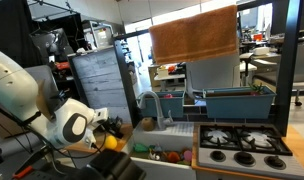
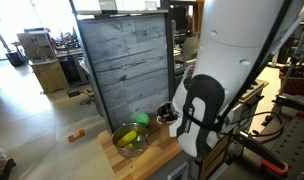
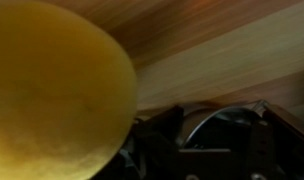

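Observation:
My gripper is at the bottom of the wrist view, its dark fingers closed around something with a shiny, curved metal rim (image 3: pixel 214 118). Shadow hides most of that object. A large yellow rounded thing (image 3: pixel 52 95) fills the left side, very close to the camera. In exterior view 1 the gripper (image 1: pixel 111 129) is low over the wooden counter, with an orange-yellow object (image 1: pixel 111 143) just in front of and below it. From the other side, the gripper (image 2: pixel 169 113) is low at the counter, right of a green object (image 2: pixel 143 118).
A metal pot (image 2: pixel 143 148) with yellow pieces inside stands on the counter beside the gripper. Behind rises a grey panelled wall (image 2: pixel 137 65). To the right are a faucet (image 1: pixel 144 102), a sink holding several colourful items, and a gas stove (image 1: pixel 244 145).

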